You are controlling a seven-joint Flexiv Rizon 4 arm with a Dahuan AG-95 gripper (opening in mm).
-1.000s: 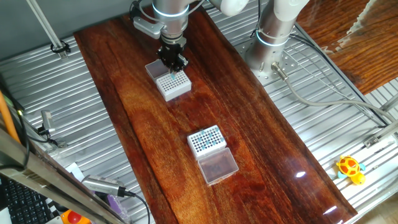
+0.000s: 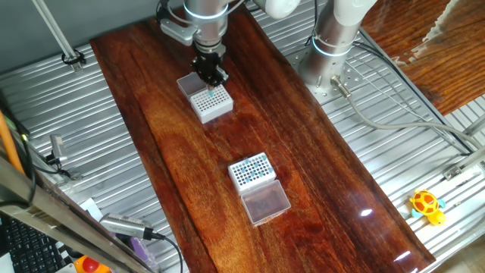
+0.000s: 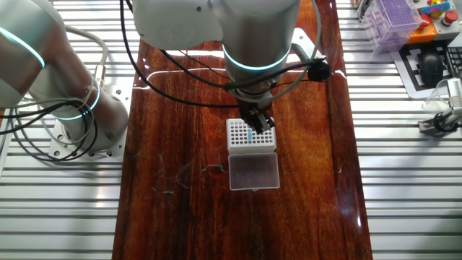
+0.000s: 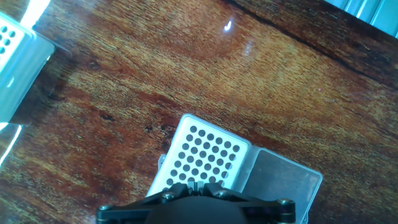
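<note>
My gripper [image 2: 214,85] is low over the white rack [image 2: 213,107] at the far end of the wooden table, pointing down. A small teal piece [image 3: 250,135] stands upright at the rack, right by the fingertips; from here I cannot tell whether they grip it. In the wrist view the gripper covers the near edge of the rack [image 4: 202,152], its narrow tips close together. The rack holes in sight there look empty, and the teal piece is hidden. A second white rack [image 2: 251,173], with several teal pieces in its holes, stands nearer the middle of the table.
Each rack has its clear lid folded open flat: one lid [image 3: 254,172] by the far rack, another lid [image 2: 266,202] by the second. Bare wood [image 2: 170,163] surrounds both. A toy turtle [image 2: 426,203] sits off the table to the right.
The arm has shifted very slightly, its wrist a touch to the left in exterior view 1. Both racks and their lids have stayed in place.
</note>
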